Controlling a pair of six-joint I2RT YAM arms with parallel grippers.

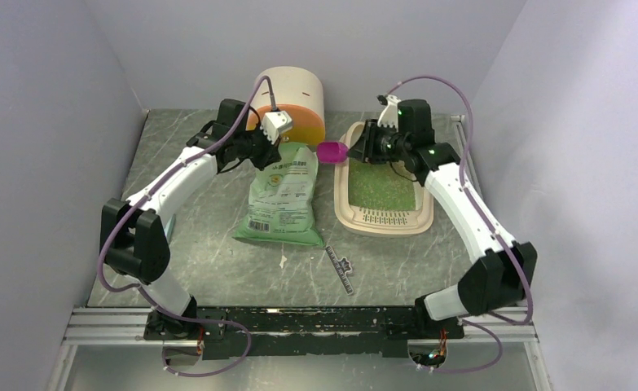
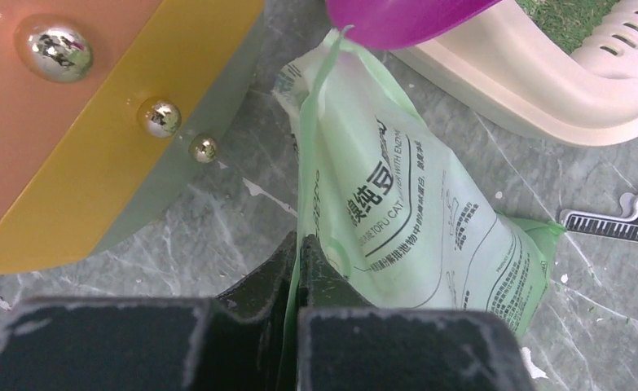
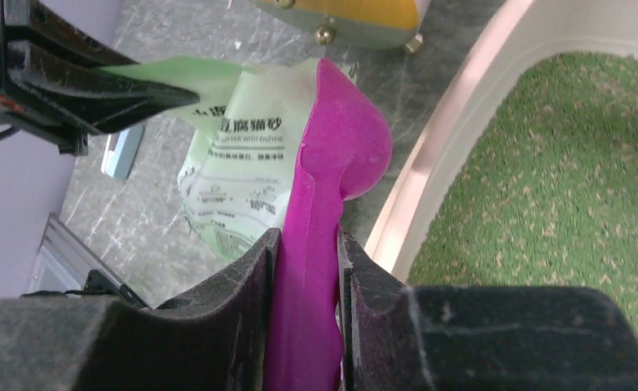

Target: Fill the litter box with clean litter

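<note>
The green litter bag stands left of the litter box, which shows a green mat inside. My left gripper is shut on the bag's top edge, pulling up a thin green strip. My right gripper is shut on a magenta scoop, whose head hangs above the gap between bag and box, near the bag's top in the top view. The bag's inside is hidden from these views.
A round orange and white container with metal studs stands behind the bag. A small dark comb-like strip lies in front. Walls bound the table on both sides.
</note>
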